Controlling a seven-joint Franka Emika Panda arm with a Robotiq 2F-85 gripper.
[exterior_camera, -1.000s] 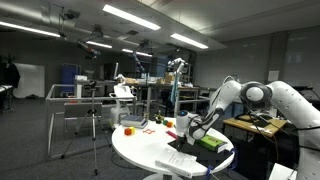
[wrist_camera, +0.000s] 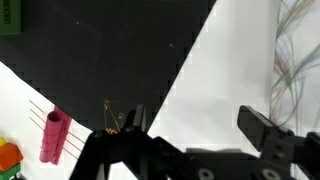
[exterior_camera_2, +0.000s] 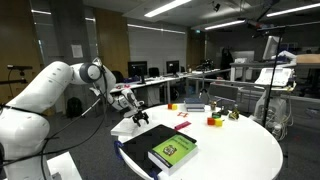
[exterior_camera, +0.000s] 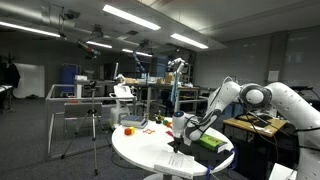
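My gripper stands open in the wrist view, its dark fingertips wide apart with nothing between them. Below it are a white surface and the edge of a black mat [wrist_camera: 110,45]. At the right lies a white item with faint coloured lines [wrist_camera: 298,70], perhaps a printed cover or sheet. Exterior view 1 has the gripper [exterior_camera: 178,143] low over the near side of the round white table [exterior_camera: 143,148], close to a flat white object [exterior_camera: 176,163]. The same white object [exterior_camera_2: 125,128] shows near the gripper [exterior_camera_2: 139,106] in exterior view 2.
A green box [exterior_camera_2: 173,151] lies on the black mat. A pink-red cylinder [wrist_camera: 55,136] and coloured blocks [wrist_camera: 9,156] sit to the wrist view's left. Across the table are more blocks [exterior_camera_2: 214,122]; its front right in exterior view 2 is clear.
The arm has shifted only slightly over the table. The white object and the other items look unmoved.
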